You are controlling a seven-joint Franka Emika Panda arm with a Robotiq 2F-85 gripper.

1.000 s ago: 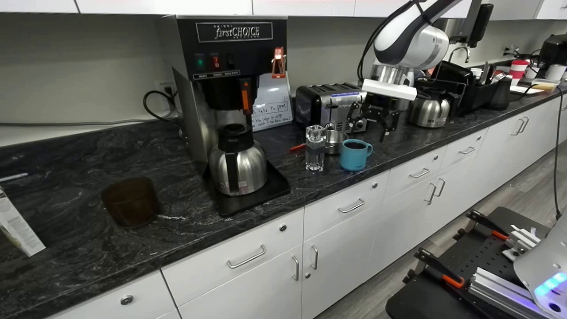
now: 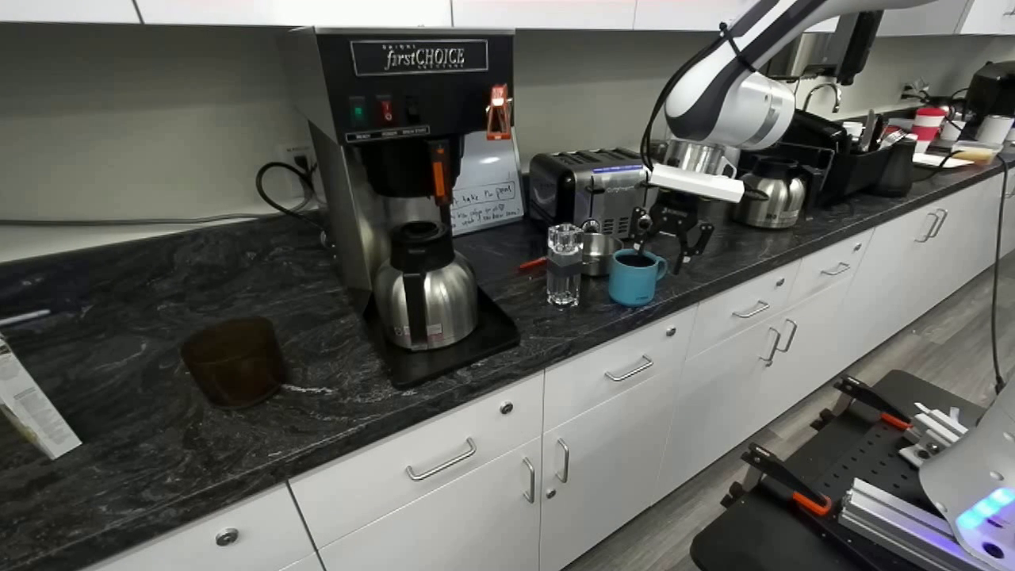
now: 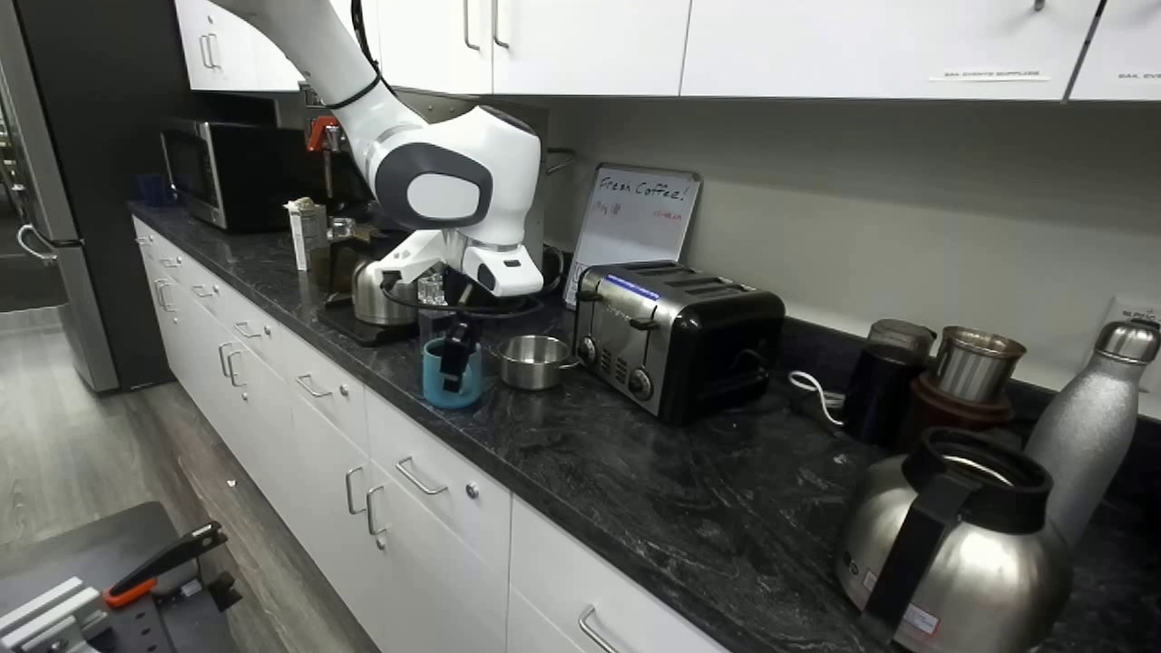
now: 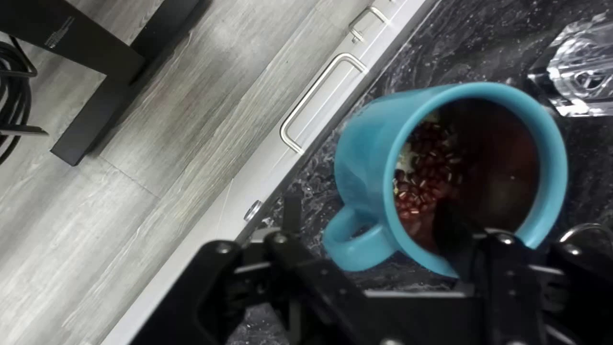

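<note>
A blue mug (image 2: 633, 277) stands upright near the counter's front edge, its handle toward my gripper (image 2: 658, 258). In the wrist view the mug (image 4: 368, 143) contains dark liquid or shadow and small reddish, bead-like shapes, perhaps reflections. My gripper is part open, with its fingers apart on either side of the handle. One finger reaches over the mug's opening; the other is outside, past the handle. Whether either touches the mug cannot be told. From the other side, the gripper (image 3: 454, 365) partly covers the mug (image 3: 448, 394).
Close to the mug are a clear glass grinder-like container (image 2: 564, 266) and a small metal cup (image 3: 532, 361). A toaster (image 3: 675, 336) stands behind. The coffee maker (image 2: 333, 190) holds a steel carafe (image 2: 447, 300). Counter (image 3: 664, 490) in front of the toaster holds the mug, the glass container and the metal cup.
My gripper has come down and slightly left to the mug's handle side, and its fingers stand closer together than before. The mug has not moved.
</note>
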